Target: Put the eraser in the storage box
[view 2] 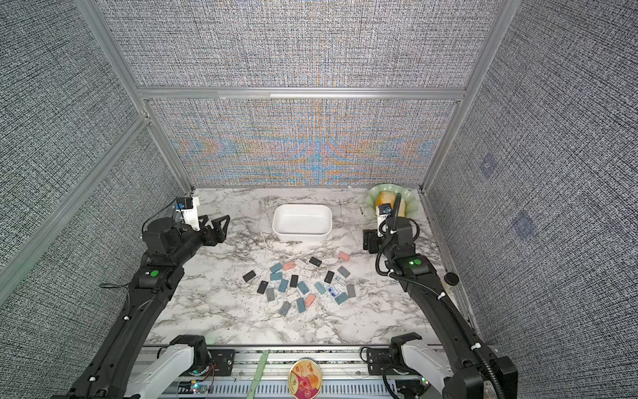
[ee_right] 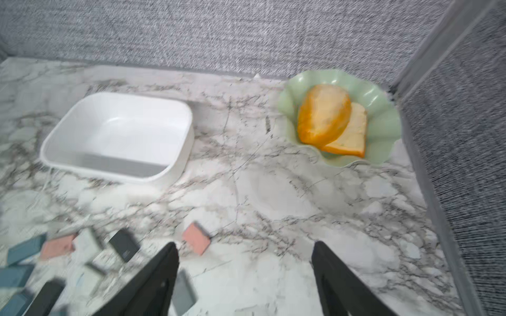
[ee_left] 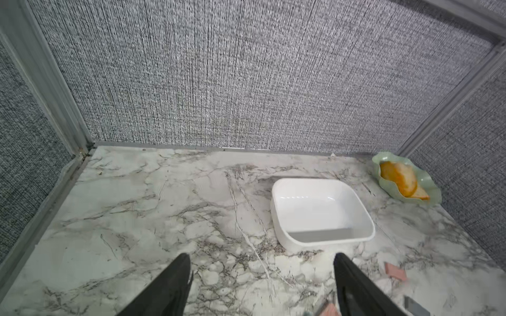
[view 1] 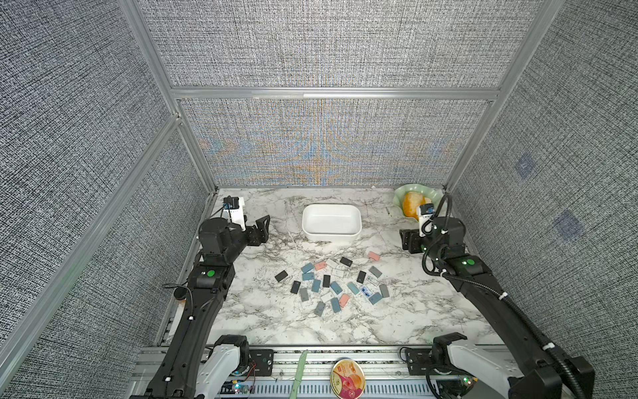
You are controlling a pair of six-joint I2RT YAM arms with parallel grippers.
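Note:
A white storage box (view 1: 331,222) stands empty at the back middle of the table. Many small erasers, black, grey, blue, pink and white, are scattered flat in front of it, among them a pink one (ee_right: 196,237) and a black one (view 1: 346,261). My left gripper (view 1: 260,229) hangs left of the box and erasers, open, with nothing between its fingers. On the other side my right gripper (view 1: 410,239), also open and empty, is over the table right of the box; its blurred fingertips frame marble with a pink and a grey eraser near the left fingertip in the right wrist view.
A green wavy bowl (ee_right: 384,126) with bread pieces sits in the back right corner. A jar (view 2: 450,279) stands by the right edge. A round tub (view 1: 348,378) and a green strip lie at the front rail. The back left of the table is clear.

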